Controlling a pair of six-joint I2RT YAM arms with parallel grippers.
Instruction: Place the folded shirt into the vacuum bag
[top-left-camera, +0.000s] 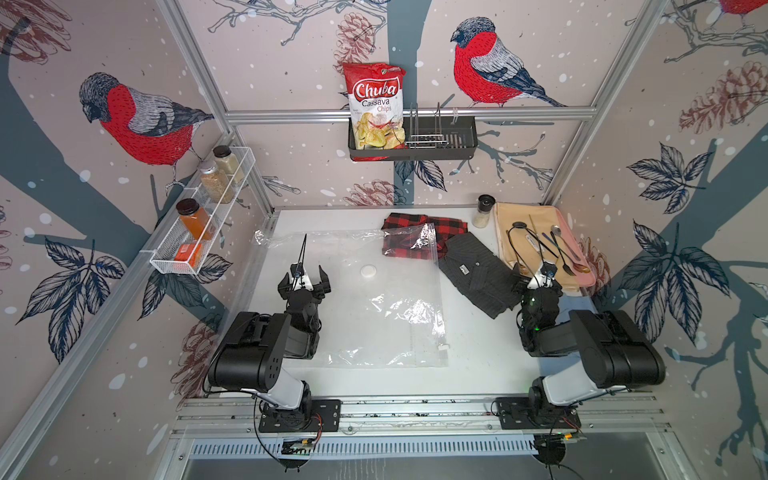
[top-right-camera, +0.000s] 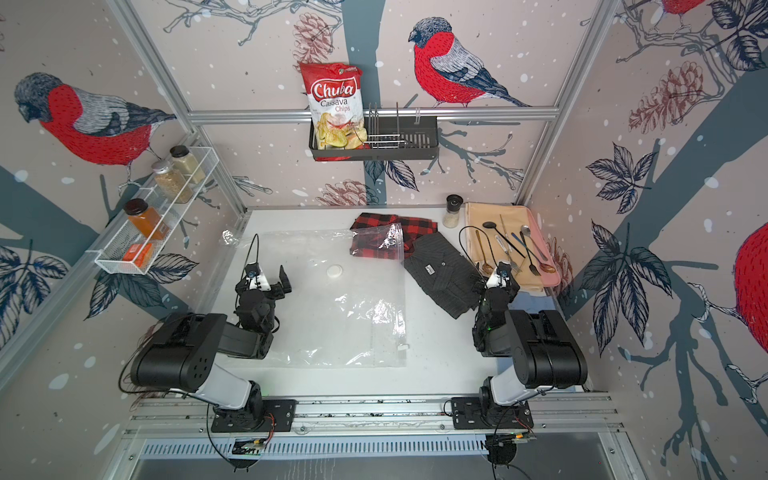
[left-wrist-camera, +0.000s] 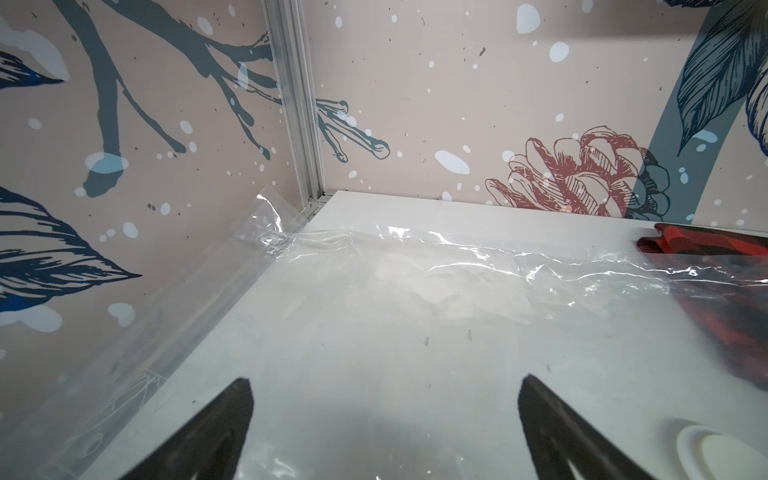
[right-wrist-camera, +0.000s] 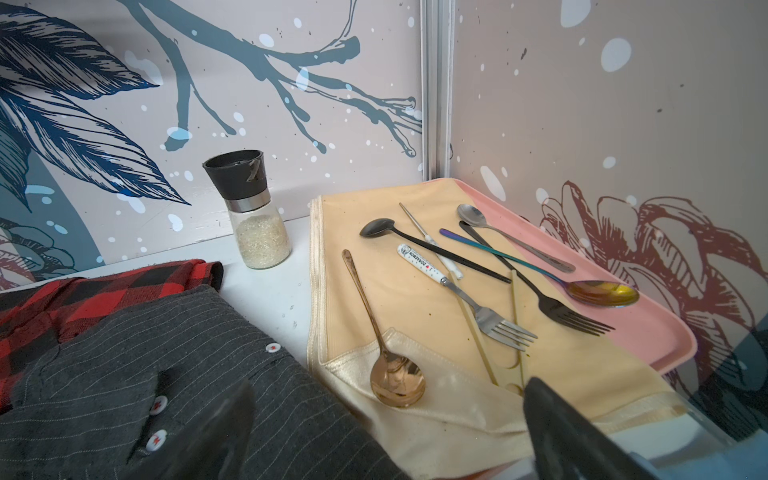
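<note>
A clear vacuum bag (top-left-camera: 376, 320) lies flat on the white table, with a round white valve (top-left-camera: 368, 271). To its right lies a folded dark grey pinstriped shirt (top-left-camera: 472, 268); behind that, a red-and-black checked cloth (top-left-camera: 412, 221) is partly under the bag's corner. My left gripper (top-left-camera: 304, 276) stands open over the bag's left part, nothing between its fingers. My right gripper (top-left-camera: 534, 277) is open at the shirt's right end, beside the utensil tray, holding nothing.
A tray (top-right-camera: 544, 232) with a tan cloth and cutlery fills the back right, with a grinder (right-wrist-camera: 260, 236) beside it. A wire shelf (top-left-camera: 164, 264) hangs on the left wall; a dark rack (top-left-camera: 460, 148) with chips hangs at the back. Bare table shows front centre.
</note>
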